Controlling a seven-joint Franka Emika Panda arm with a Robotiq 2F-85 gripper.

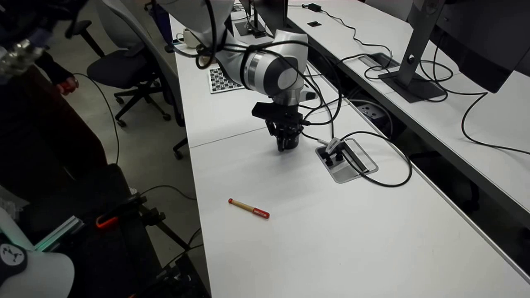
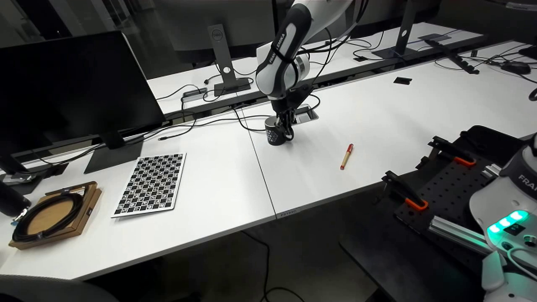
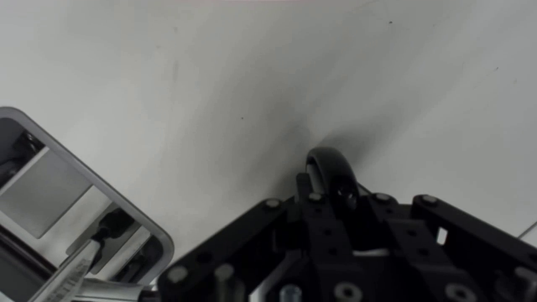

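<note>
A dark mug with a pale pattern on its side is at the middle of the white desk, near the seam, upright. My gripper points down at its side, shut on the mug's handle. In the wrist view the black curved handle rises between the fingers of my gripper, while the mug's body is hidden. From exterior view 1 the mug shows only partly behind my gripper. Whether its base touches the desk I cannot tell.
A red-and-tan marker lies on the desk toward the front edge. Close to the gripper is a recessed socket box with looping black cables. A checkered board lies farther left in exterior view 2. The desk beyond the marker is clear.
</note>
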